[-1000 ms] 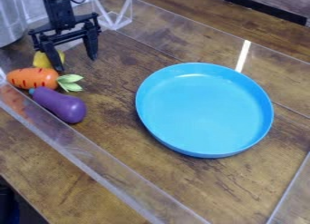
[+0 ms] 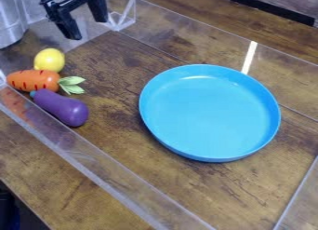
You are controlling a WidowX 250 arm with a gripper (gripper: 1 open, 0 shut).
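My black gripper (image 2: 85, 21) is at the top left, above and behind a yellow round fruit (image 2: 50, 59); its fingers look spread, with nothing visible between them. An orange toy carrot (image 2: 33, 80) with pale green leaves lies just in front of the fruit, and a purple toy eggplant (image 2: 62, 109) lies in front of the carrot. A wide blue plate (image 2: 209, 113) sits on the wooden surface to their right.
A white cylindrical object (image 2: 10, 18) stands at the top-left edge. Clear plastic walls border the wooden surface (image 2: 187, 38). The area behind the plate is bare.
My gripper has risen and moved back, away from the yellow fruit, which is now uncovered. The fruit, carrot, eggplant and plate look unmoved.
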